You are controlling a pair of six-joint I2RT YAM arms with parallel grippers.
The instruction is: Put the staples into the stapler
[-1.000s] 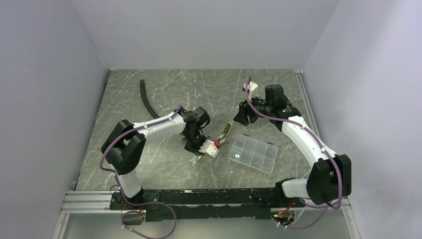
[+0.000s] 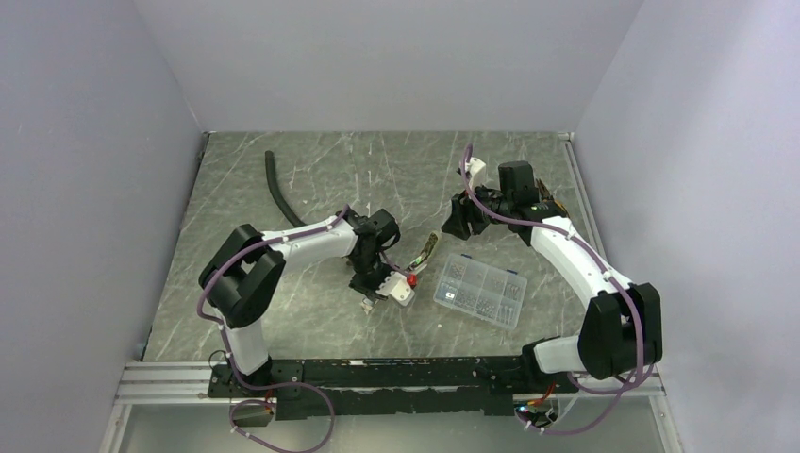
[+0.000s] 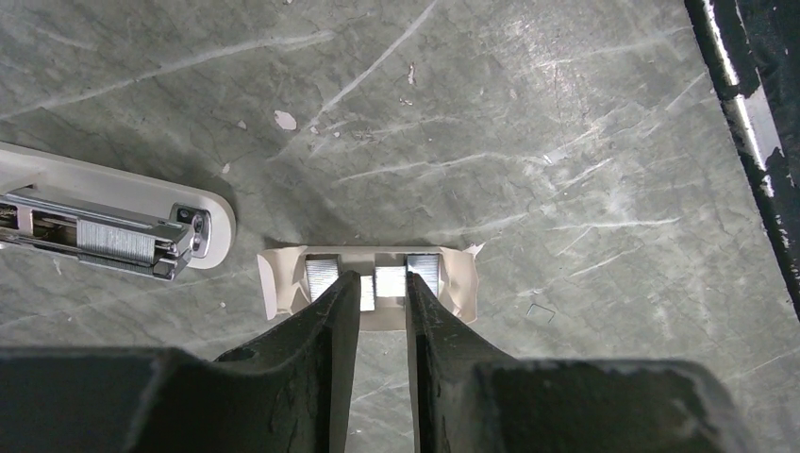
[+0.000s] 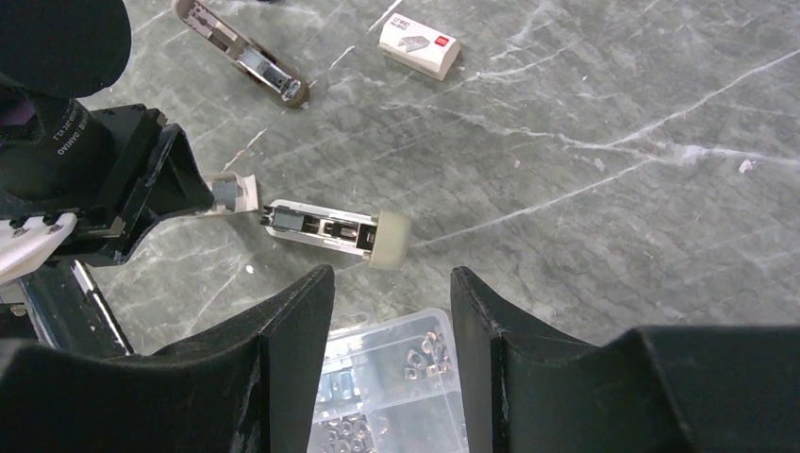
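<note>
In the left wrist view, an open cream box holds several silver staple strips. My left gripper hangs over this box, open a little; strips show through the narrow gap between its fingertips, and contact cannot be told. Left of it lies a stapler with a pale base, its metal magazine uncovered and a row of staples inside. The right wrist view shows a stapler with a pale base and cream end. My right gripper is open, its spread fingers empty.
A brown stapler and a white printed carton lie farther off. A clear compartment case with small metal parts sits right of centre. One loose staple is on the marble. The table's back area is largely clear.
The left arm has shifted slightly rightward and toward the table's front edge. My right arm has drifted a little to the left. The case stays where it was.
</note>
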